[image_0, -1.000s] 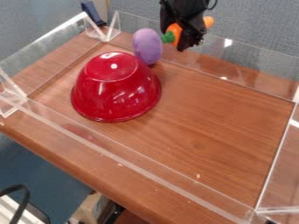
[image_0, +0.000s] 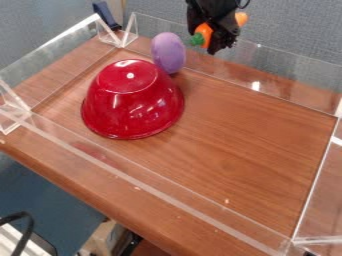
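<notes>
At the top centre my black gripper (image_0: 211, 30) hangs over the back of the wooden board, with an orange and green object (image_0: 202, 36) at its fingers, seemingly a carrot. Whether the fingers are closed on it is hard to tell. Just left of it, a purple rounded object (image_0: 168, 52), like an eggplant, stands on the board. A large red upturned bowl (image_0: 131, 100) sits to the left of centre. A small orange shape shows behind the gripper.
Clear plastic walls (image_0: 281, 82) surround the wooden board (image_0: 234, 170), whose right and front areas are empty. A dark blue object (image_0: 104, 14) is outside at the top left, and cables lie at the bottom left.
The gripper and the orange-green object at it have shifted very slightly. The bowl and purple object are unchanged.
</notes>
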